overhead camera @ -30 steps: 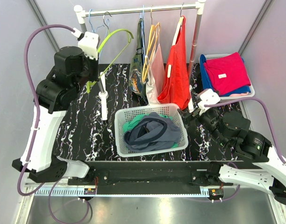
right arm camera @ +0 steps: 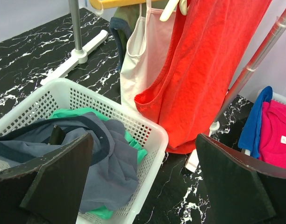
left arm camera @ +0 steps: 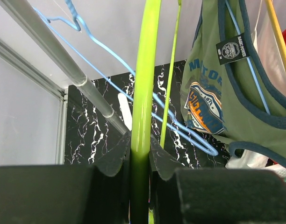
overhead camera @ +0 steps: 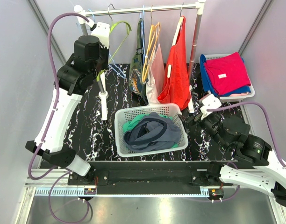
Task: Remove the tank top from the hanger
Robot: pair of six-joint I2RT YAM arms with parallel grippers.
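My left gripper is shut on a bare lime green hanger (left arm camera: pixel 143 84), raised to the rail at the left. Beside it hangs an olive tank top (left arm camera: pixel 203 84) with a printed logo, on a blue hanger. A pink-white garment (overhead camera: pixel 155 79) and a red garment (overhead camera: pixel 176 74) hang further right. My right gripper stands open over the right part of the front basket, with nothing between its fingers.
A white basket (overhead camera: pixel 117 130) with grey and green clothes sits at front center. Folded pink and blue clothes (overhead camera: pixel 227 74) lie in a container at back right. An empty blue hanger hangs at left.
My left arm has moved right and back toward the rail with the green hanger. The right arm has shifted only slightly.
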